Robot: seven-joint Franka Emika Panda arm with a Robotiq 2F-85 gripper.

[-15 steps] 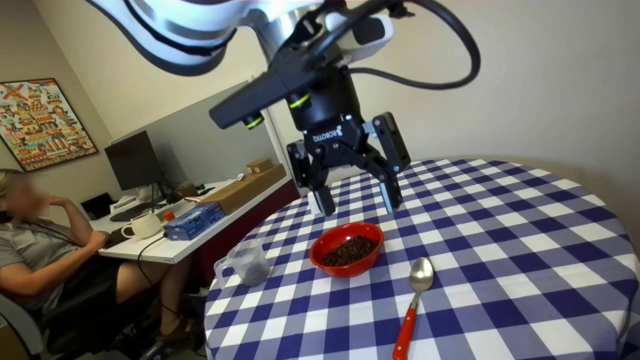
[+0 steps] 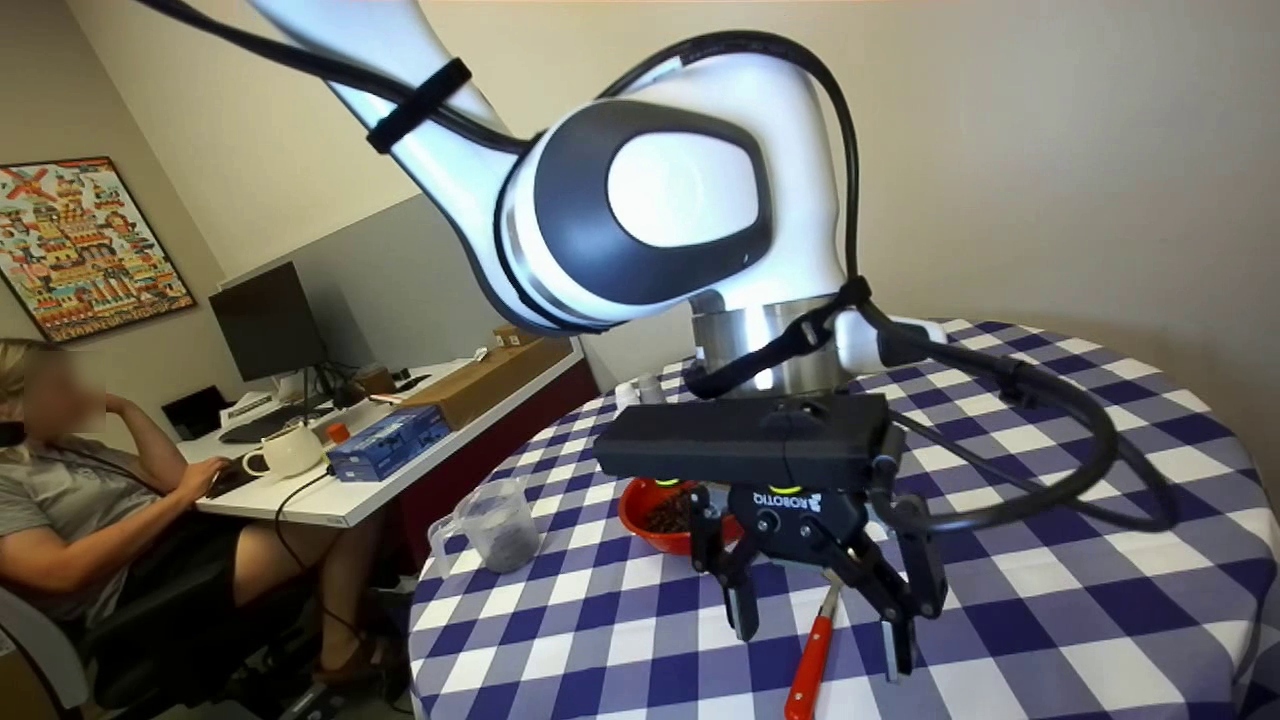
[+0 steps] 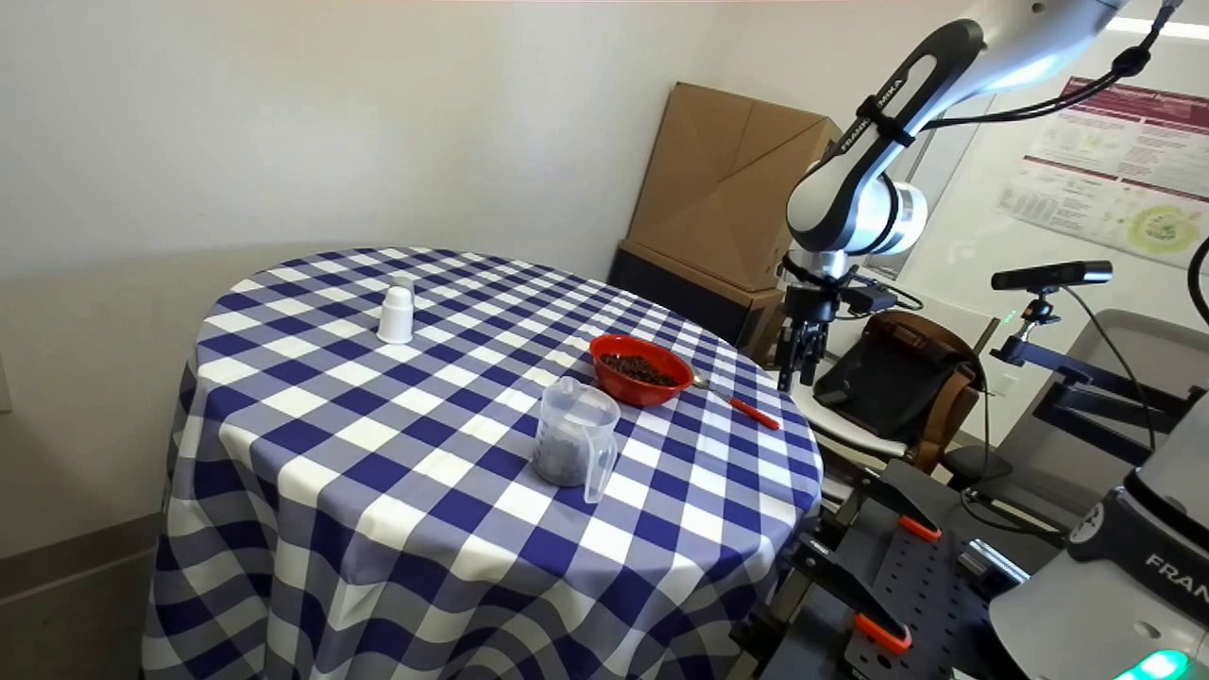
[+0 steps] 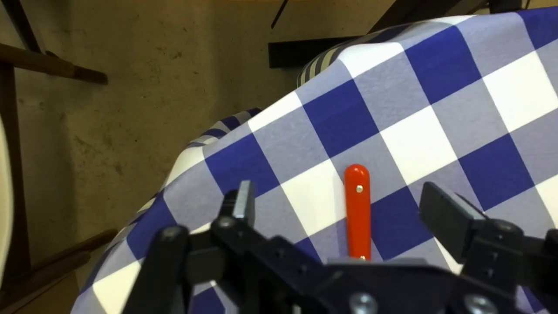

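A spoon with a red handle point(image 2: 812, 666) lies on the checkered tablecloth near the table's edge. My gripper point(image 2: 821, 637) hangs open above it, its fingers apart on either side of the handle as seen in exterior view 1. In the wrist view the red handle point(image 4: 358, 209) shows between the spread fingers, nearer the right one, with nothing gripped. The spoon's metal end is hidden there behind the gripper body. Exterior view 2 has the gripper point(image 3: 798, 374) pointing down, higher than the handle point(image 3: 756, 414). Beside the spoon stands a red bowl point(image 3: 642, 392) of dark brown pieces.
A clear measuring jug point(image 3: 575, 436) stands past the bowl, holding something greyish. A white cup stands upside down toward the table's far side. The checkered table point(image 3: 476, 340) has wide free room elsewhere. In exterior view 1 a person sits at a desk on the left.
My gripper has come down and to the right in exterior view 1, from over the bowl to over the spoon, staying open. The bowl, spoon handle and jug have not moved.
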